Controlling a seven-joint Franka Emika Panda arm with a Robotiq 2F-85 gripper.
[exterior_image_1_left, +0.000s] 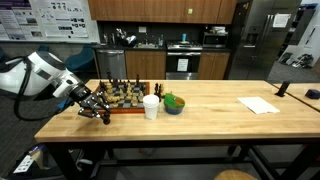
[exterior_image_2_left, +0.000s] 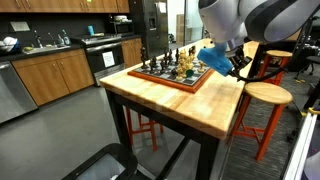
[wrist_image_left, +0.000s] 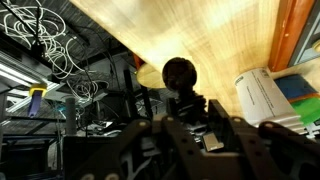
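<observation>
A dark, round-topped piece (wrist_image_left: 180, 74), perhaps a chess piece, is held in my gripper, which is shut on it; its lower part cannot be made out. In exterior view 1 the gripper (exterior_image_1_left: 105, 115) is low over the front left of the wooden table, in front of the chessboard. Exterior view 2 has the gripper (exterior_image_2_left: 238, 70) off the right side of the board. The chessboard (exterior_image_2_left: 160, 78) has a red-brown rim and carries several dark and light pieces. Whether the held piece touches the tabletop cannot be told.
A white cup (exterior_image_1_left: 151, 107) stands right of the board, beside a bowl (exterior_image_1_left: 174, 106) with green contents. White paper (exterior_image_1_left: 259, 105) lies far right, with clear tabletop between. The table's front edge (exterior_image_1_left: 200, 140) is close to the gripper. Stools (exterior_image_2_left: 266, 95) stand beside the table.
</observation>
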